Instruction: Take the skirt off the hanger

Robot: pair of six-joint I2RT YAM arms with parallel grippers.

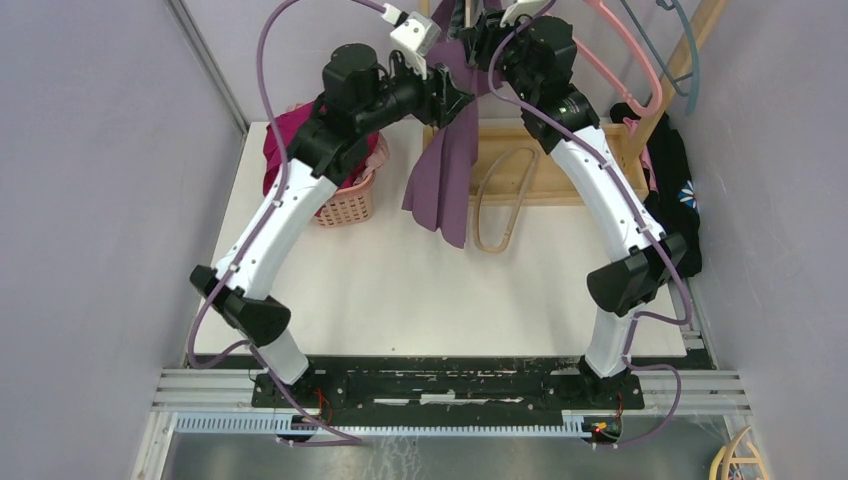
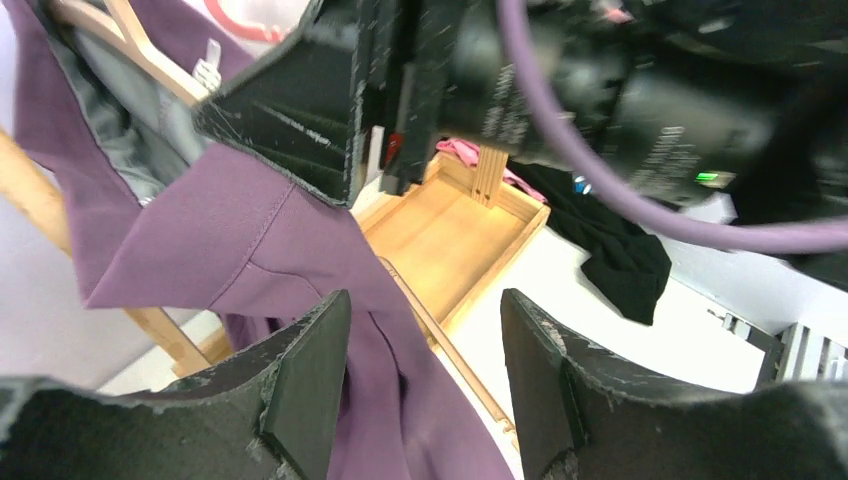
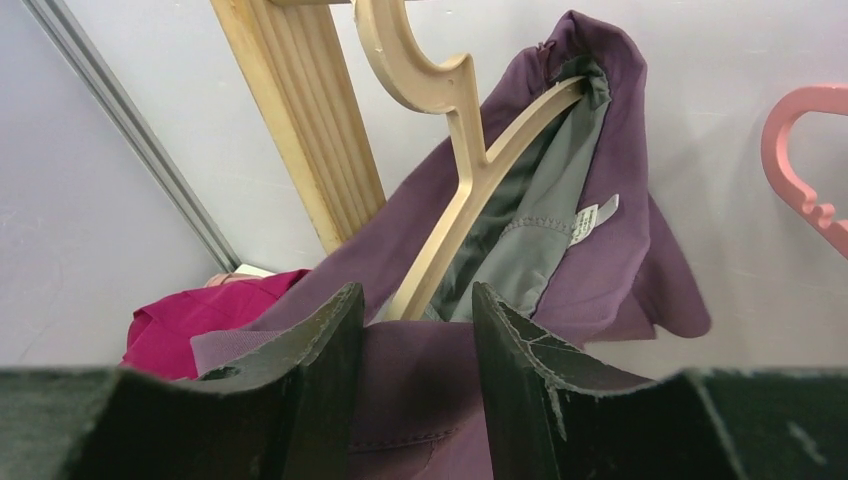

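The purple skirt (image 1: 440, 190) with grey lining hangs at the top middle of the top view. In the right wrist view, one arm of the wooden hanger (image 3: 442, 240) reaches into the lining under the waistband. The hanger's other end is hidden behind the skirt's near fold (image 3: 415, 385). My right gripper stands open, its fingers apart on either side of that fold. Lower down is my left gripper, its fingers spread, with skirt cloth (image 2: 385, 400) showing in the gap. Contact between its pads and the cloth cannot be made out.
A wooden post (image 3: 310, 110) of the rack stands left of the hanger. Pink hanger (image 1: 640, 70) and blue hanger (image 1: 690, 80) are on the right. A pink basket (image 1: 347, 205) with red cloth sits left. The front of the white table (image 1: 440, 300) is clear.
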